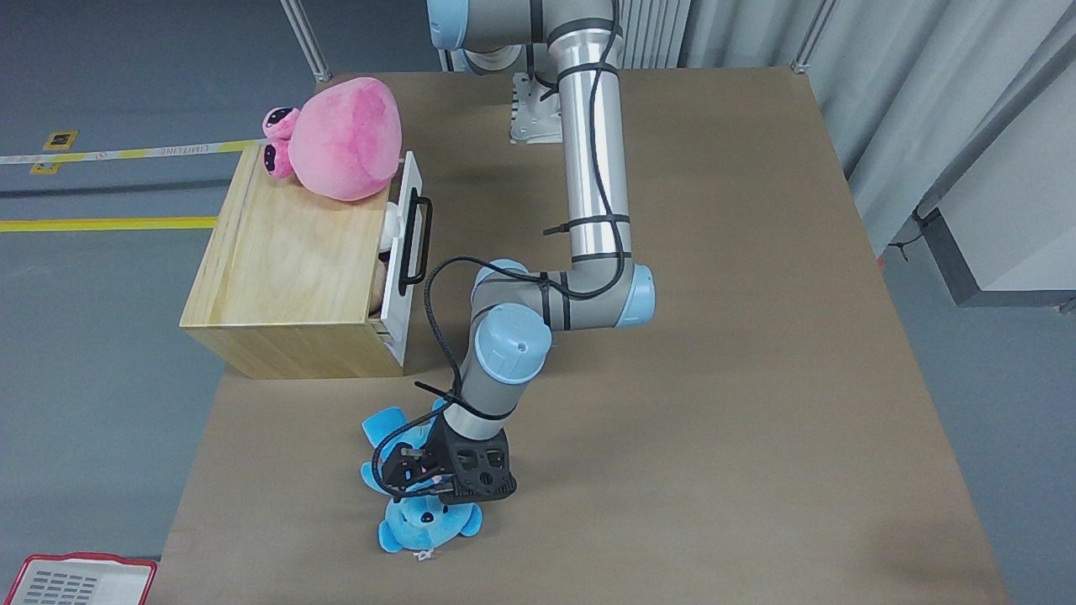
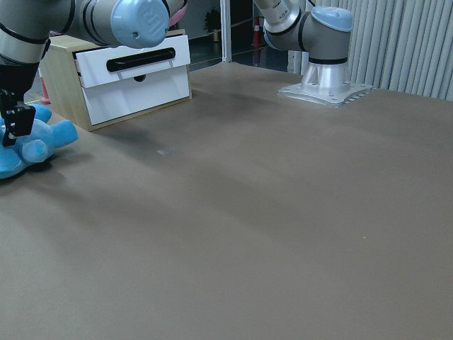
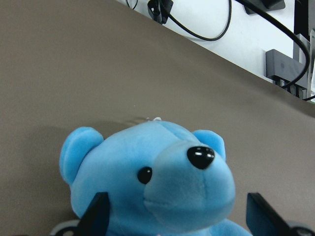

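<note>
A blue plush bear lies on its back on the table, below the wooden cabinet in the front view. My gripper is down over the bear's body, mostly hiding it. In the wrist view the bear's head fills the lower middle, with my two fingers spread apart on either side. In the left view the gripper stands low over the bear at the far left.
The cabinet has a drawer slightly out and a pink plush on top. The right half of the table is clear. A red-rimmed basket sits at the lower left.
</note>
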